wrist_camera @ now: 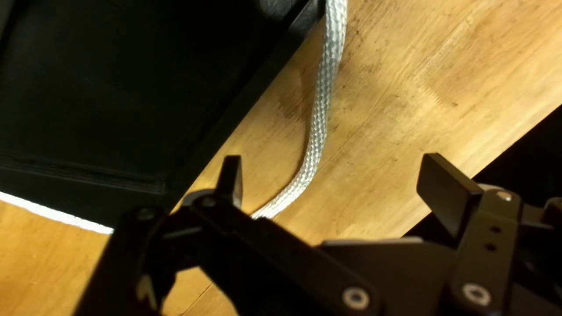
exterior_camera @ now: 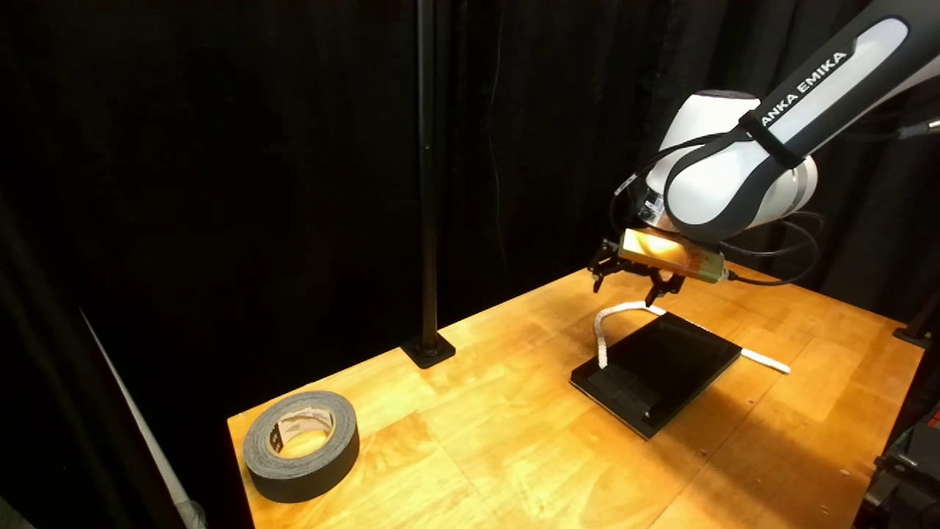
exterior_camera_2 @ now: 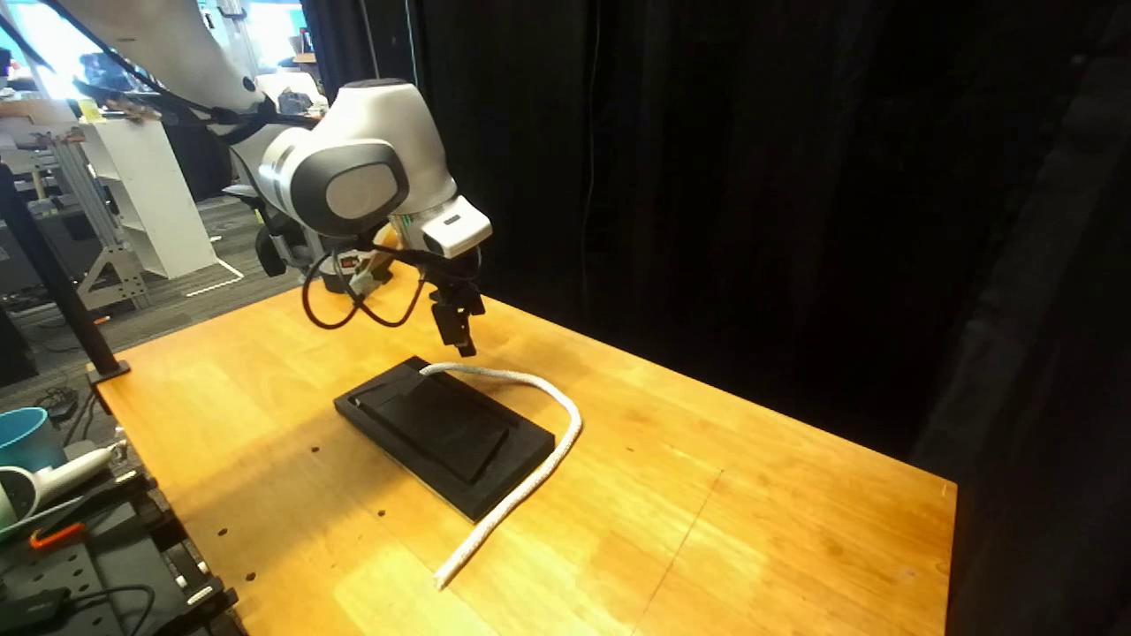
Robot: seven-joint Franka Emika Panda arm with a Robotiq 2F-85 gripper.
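Observation:
A white braided rope [exterior_camera_2: 562, 417] lies in a curve on the table, one end resting on a flat black case [exterior_camera_2: 515, 456] and the rest running around its side. My gripper [exterior_camera: 623, 294] hangs just above the table near the rope's bend, at the far side of the case [exterior_camera: 665, 361]. Its two fingers are spread wide. In the wrist view the rope [wrist_camera: 318, 123] passes below the gap of the gripper, closer to the left finger, and nothing is held. The left finger's linkage hides part of the rope there.
A roll of grey tape [exterior_camera: 301, 445] sits at the table's near left corner in exterior view 1. A black post [exterior_camera: 429, 348] rises from the back edge, with dark curtains behind. Between tape and case the wooden table [exterior_camera: 493, 414] is clear.

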